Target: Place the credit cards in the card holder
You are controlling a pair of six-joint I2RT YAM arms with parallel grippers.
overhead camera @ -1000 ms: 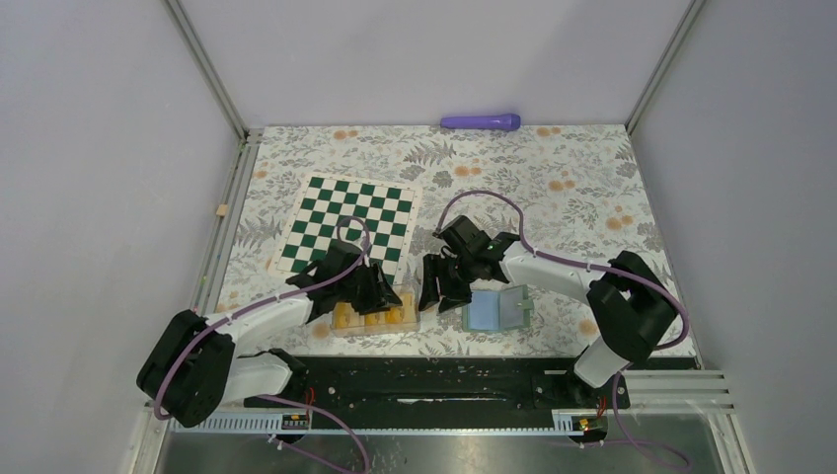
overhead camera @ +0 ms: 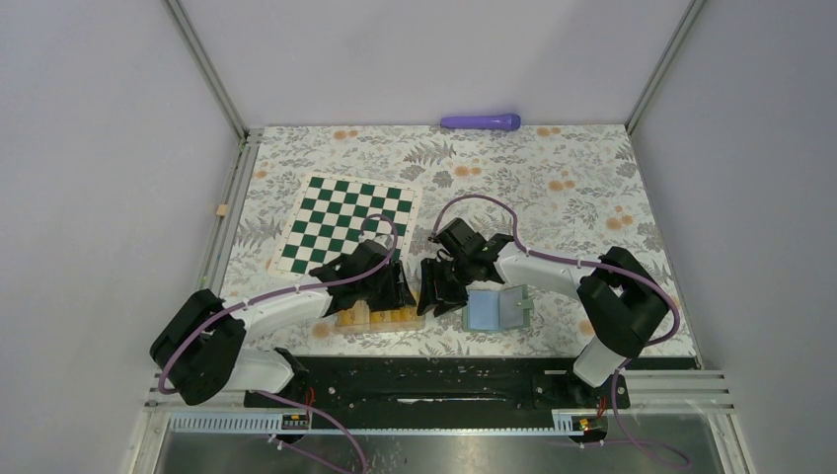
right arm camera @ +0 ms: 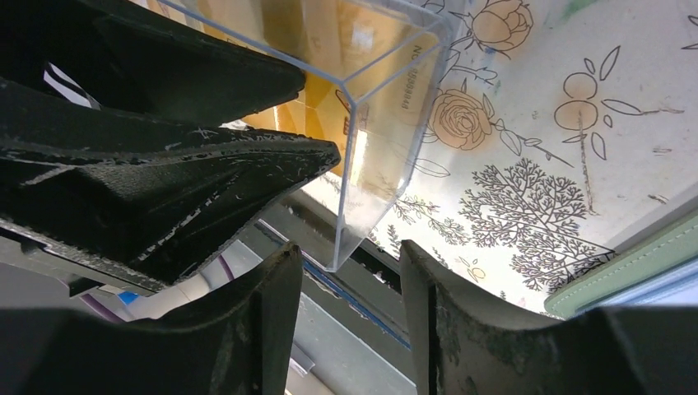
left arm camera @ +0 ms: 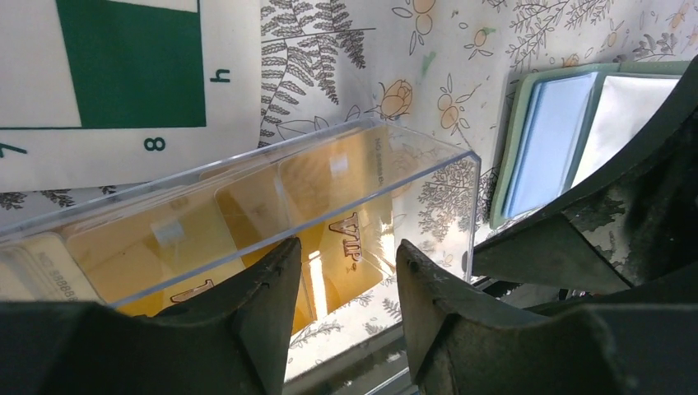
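A clear plastic box (left arm camera: 428, 146) of yellow-gold credit cards (left arm camera: 144, 255) lies in front of the checkerboard. My left gripper is over its right part, fingers apart, with cards visible between them. My right gripper is at the box's right end, fingers apart, with the clear corner between them; whether they touch it is unclear. The card holder (left arm camera: 547, 140), green-edged with pale blue sleeves, lies open to the right, partly hidden by the right gripper in the left wrist view.
The checkerboard (overhead camera: 336, 202) lies behind the left arm. A purple microphone-shaped object (overhead camera: 479, 121) sits at the back edge. The back right of the patterned table (overhead camera: 572, 178) is clear, and the front edge is close below the box.
My left gripper and arm have moved right, closer to the right gripper. The right gripper has shifted only slightly, and the box appears a little to the right.
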